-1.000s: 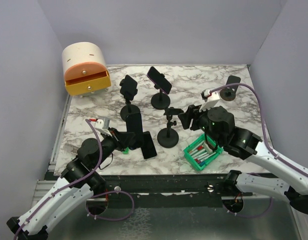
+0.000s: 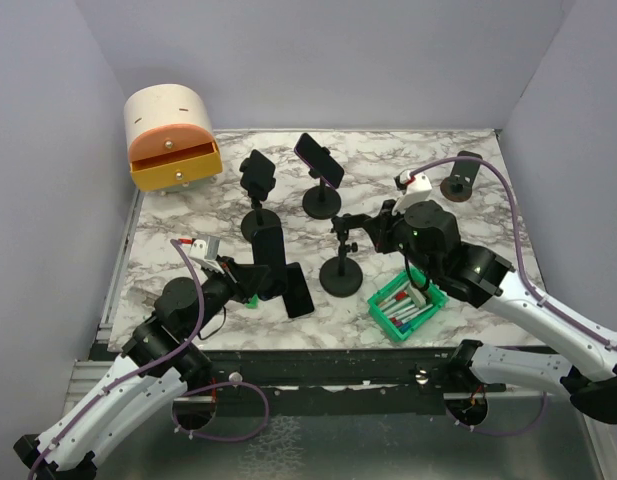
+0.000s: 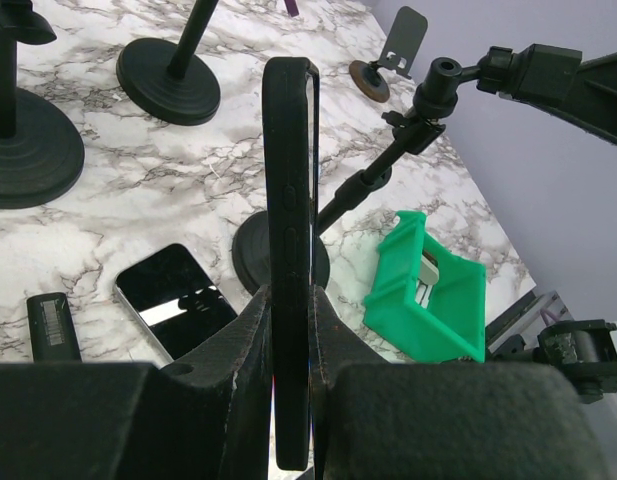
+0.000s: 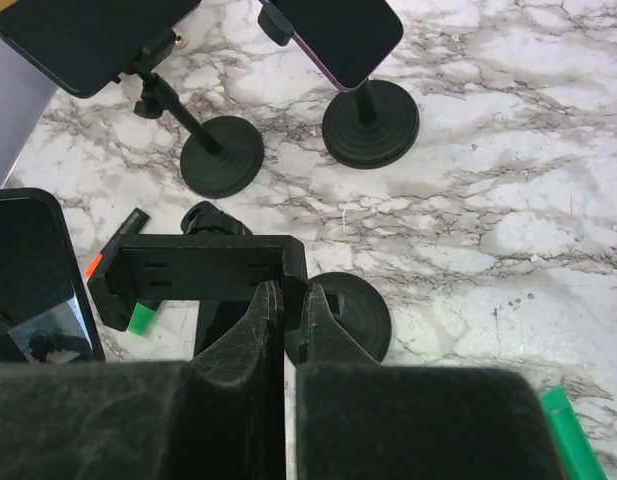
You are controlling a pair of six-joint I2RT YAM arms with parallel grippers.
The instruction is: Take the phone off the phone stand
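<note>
A black phone (image 2: 269, 258) is held upright by my left gripper (image 2: 256, 278); in the left wrist view, the phone (image 3: 287, 200) shows edge-on between the fingers. To its right is the black phone stand (image 2: 340, 277), its holder empty. In the right wrist view, my right gripper is shut on one end of the stand's clamp (image 4: 203, 265). The stand's round base (image 4: 366, 318) shows partly behind those fingers. From the left wrist, the stand's tilted pole (image 3: 368, 180) runs up to the clamp.
Another phone (image 2: 299, 292) lies flat near the held one. Two stands with phones, a black one (image 2: 258, 172) and a purple-edged one (image 2: 319, 160), stand behind. A green basket (image 2: 433, 300) of pens sits by the right arm. A small drawer cabinet (image 2: 168, 110) is back left.
My right gripper has moved left to the stand's clamp and shut on its end. The stand has shifted slightly to the right. The left arm and its phone have stayed put.
</note>
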